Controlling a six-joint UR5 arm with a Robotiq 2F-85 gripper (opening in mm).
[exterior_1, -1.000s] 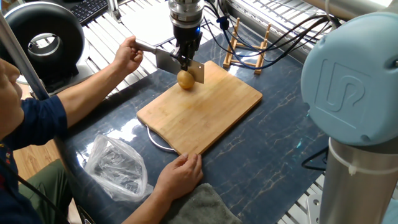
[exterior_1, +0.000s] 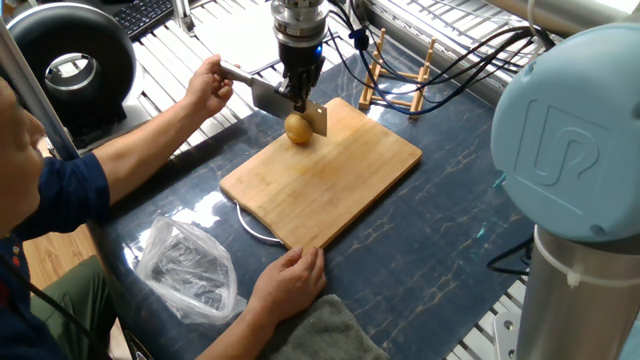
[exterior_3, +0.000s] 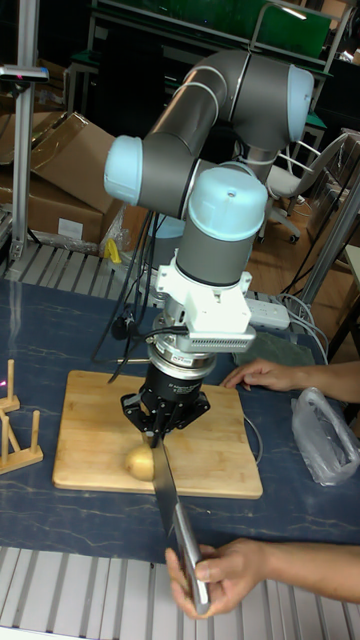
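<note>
A round yellow-brown potato-like item (exterior_1: 298, 129) rests near the far edge of a wooden cutting board (exterior_1: 345, 185). Right behind it in exterior view 1 stands a cleaver (exterior_1: 275, 101), blade upright, its handle in a person's hand (exterior_1: 211, 88). My gripper (exterior_1: 300, 103) points down directly above the round item, its fingertips close together at the blade's upper edge. In exterior view 3 the gripper (exterior_3: 158, 439) meets the far end of the cleaver blade (exterior_3: 166, 487), beside the round item (exterior_3: 140, 462). Whether the fingers clamp the blade is hard to make out.
The person's other hand (exterior_1: 290, 288) is at the board's near corner. A clear plastic bag (exterior_1: 190, 270) and a grey cloth (exterior_1: 328, 335) lie nearby. A wooden rack (exterior_1: 398, 85) and hanging cables are beyond the board. Dark tabletop right of the board is free.
Little differs: the blade and my gripper have shifted only slightly, and the robot's blue joint cover at the right has moved a little rightward. The round item stays on the board.
</note>
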